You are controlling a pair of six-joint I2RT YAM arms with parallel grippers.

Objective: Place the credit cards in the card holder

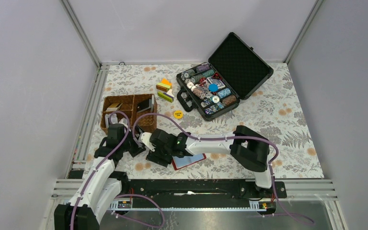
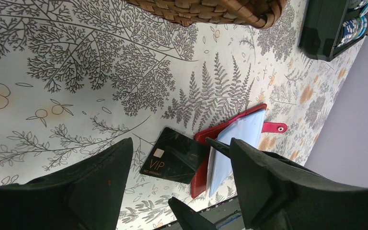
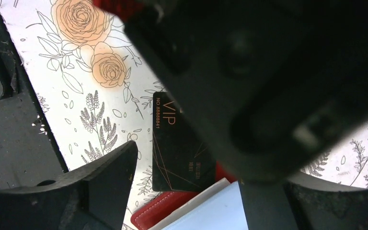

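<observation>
A black VIP card (image 2: pixel 172 155) lies flat on the patterned cloth, one edge against the red card holder (image 2: pixel 253 111). The holder lies unfolded with pale blue and white leaves showing; its red strap sticks out. Above the card my left gripper stands part open, nothing between its fingers. My right gripper is open, its fingers spread on either side of the card in the right wrist view. There the blurred dark left gripper covers part of the card and one right fingertip. In the top view the grippers hide the card.
A brown woven basket (image 1: pixel 133 106) with compartments stands behind my left arm. Yellow-green boxes (image 1: pixel 165 96) and a yellow disc (image 1: pixel 178 114) lie beyond it. An open black case (image 1: pixel 242 64) of chips sits at the back. The table's right side is clear.
</observation>
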